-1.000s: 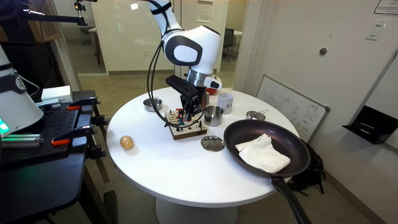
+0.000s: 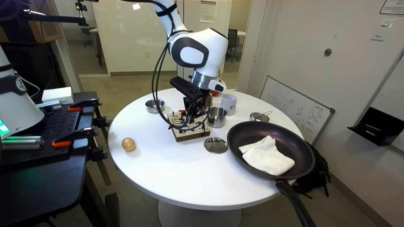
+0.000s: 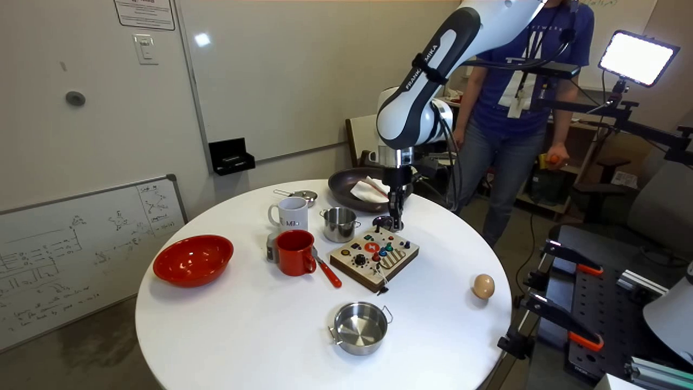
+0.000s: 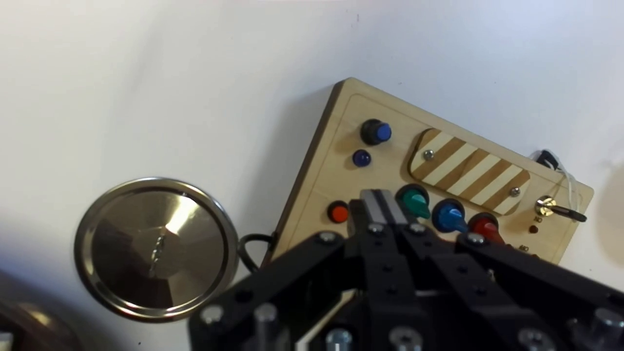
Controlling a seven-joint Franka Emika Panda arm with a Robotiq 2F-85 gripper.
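Observation:
A wooden switch board (image 4: 327,140) lies on the table, carrying coloured knobs, buttons and a striped plate. My gripper is shut over it, its fingertips together and nothing showing between them. In the wrist view the tips appear between an orange-red button (image 4: 337,211) and a green knob (image 4: 415,202); whether they touch the board cannot be told. Right of the green one sit a blue knob (image 4: 449,216) and a red knob (image 4: 486,227). The fingers hide the board's near part. In exterior view 2 the gripper (image 3: 396,224) stands at the board's far edge.
Close to the board are a steel lid (image 2: 216,145), a steel pot (image 2: 216,118) and a red mug (image 3: 295,253). A dark pan (image 2: 242,138) holds a white cloth (image 2: 269,157). An egg-like ball (image 2: 128,144) rests near the edge. The table's front middle is clear.
The arm and gripper have shifted slightly right and a touch lower in exterior view 1. The board and the surrounding objects stay where they were.

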